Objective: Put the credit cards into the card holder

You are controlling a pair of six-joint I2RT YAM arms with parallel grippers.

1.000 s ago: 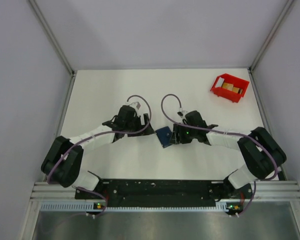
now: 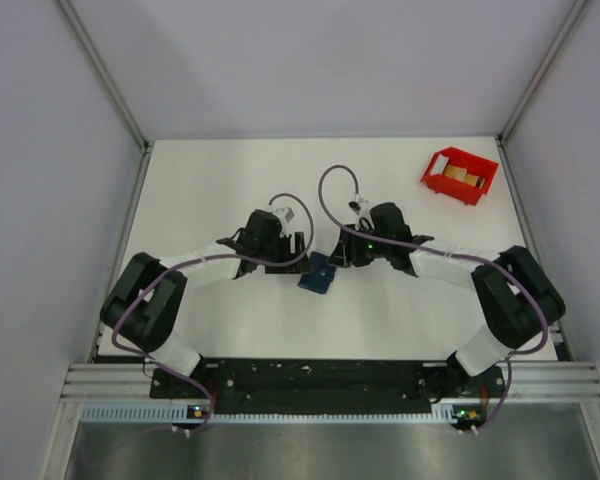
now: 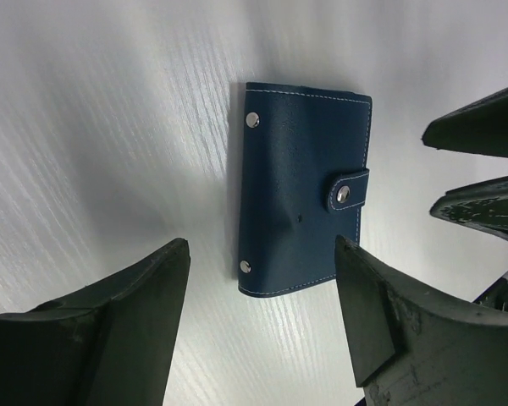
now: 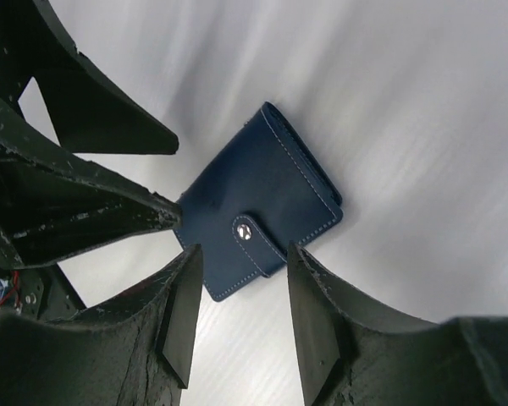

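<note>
The navy card holder (image 3: 288,186) lies flat and closed on the white table, its strap snapped, in the middle of the left wrist view; in the top view it sits between the two grippers (image 2: 316,282). My left gripper is over its left part, fingers apart with nothing gripped. My right gripper stands just to the other side, open, over the holder's strap end (image 4: 258,241), with nothing between its fingers. Both wrist views show the other gripper's fingers beside the holder.
A red tray (image 2: 477,194) with white and tan card-like pieces stands at the back right. The table around both arms is otherwise clear, and the two grippers are close together at the centre.
My right gripper has moved toward the back, up and a little to the left. My left gripper has shifted slightly toward the holder compared with a second ago.
</note>
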